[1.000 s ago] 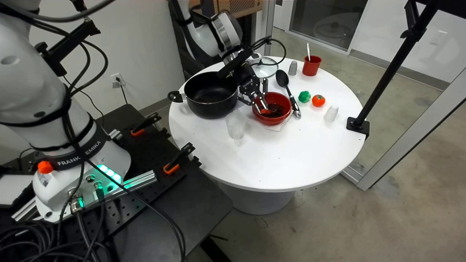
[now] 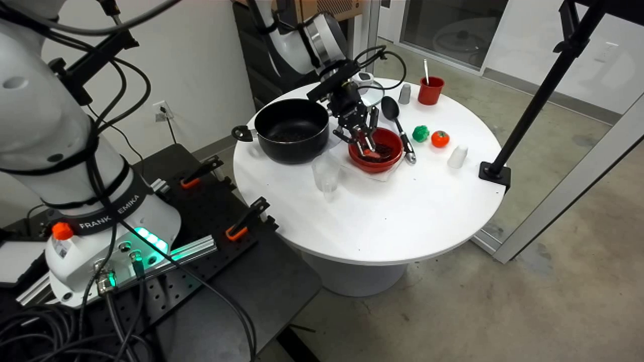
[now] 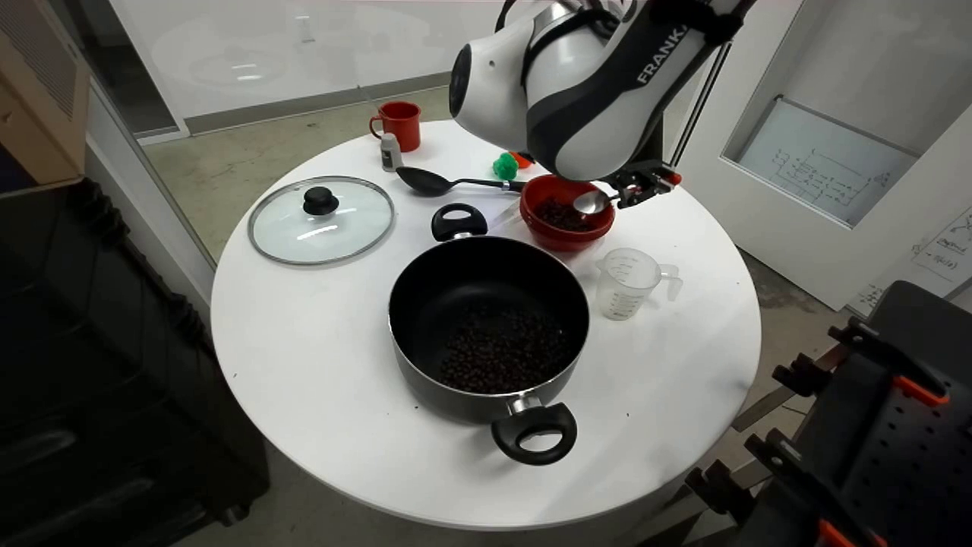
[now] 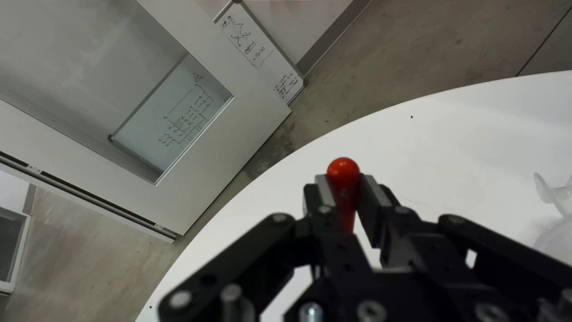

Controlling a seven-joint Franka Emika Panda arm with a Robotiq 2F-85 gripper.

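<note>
My gripper [image 2: 364,144] is over the red bowl [image 2: 395,158], pointing down at an angle. In the wrist view its fingers are shut on the red handle [image 4: 343,174] of a spoon. Exterior view 2 shows the metal spoon head [image 3: 592,202] tilted over dark beans [image 3: 560,216] in the red bowl; whether it touches them I cannot tell. A black pot [image 3: 428,387] stands close by, with more dark beans [image 3: 501,351] across its bottom. Most of the spoon is out of sight in the wrist view.
Beside the bowl stands a clear measuring cup [image 3: 629,284]. A glass lid [image 3: 273,223], black serving spoon [image 3: 428,181], grey shaker [image 3: 391,151] and red mug [image 3: 401,126] lie farther off. A tomato [image 2: 440,139] and green broccoli [image 2: 420,133] are beyond the bowl. The table's near side [image 2: 386,223] is clear.
In exterior view 1 my gripper and arm have shifted a little to the right, farther over the red bowl, and the wrist has turned slightly. The objects on the table have not moved.
</note>
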